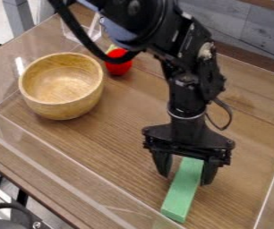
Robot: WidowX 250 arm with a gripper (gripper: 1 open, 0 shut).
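The black gripper [190,159] is low over the wooden table at the lower right. Its fingers reach down around the upper end of a green bar [183,197], which lies flat and points toward the front edge. Whether the fingers touch or grip the bar is unclear.
A wooden bowl [61,85] sits at the left. A red round object [118,63] stands behind the arm at the upper left, beside something clear and partly hidden. The table's middle left and right side are otherwise bare. A dark cable is at the bottom left corner.
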